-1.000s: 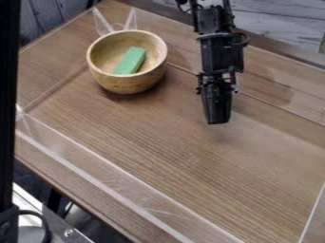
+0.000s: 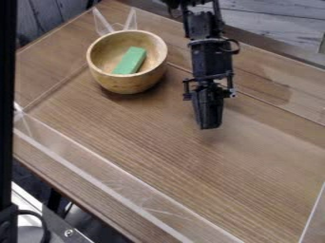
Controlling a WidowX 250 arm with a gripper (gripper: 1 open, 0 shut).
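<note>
A black robot arm reaches down from the top centre to the wooden table, its gripper point(image 2: 208, 116) low over the bare surface, shut, with nothing visible between its fingers. To its left a wooden bowl point(image 2: 117, 81) holds a green block point(image 2: 129, 61), which leans inside it.
Bare tabletop point(image 2: 191, 180) fills the front and right. A clear plastic rim point(image 2: 89, 169) runs along the left and front edge. Dark cables and metal parts lie beyond the lower left edge, and a grey plank wall point(image 2: 279, 24) stands behind.
The gripper has moved slightly left and a little toward the front of the table. The bowl and green block look unmoved.
</note>
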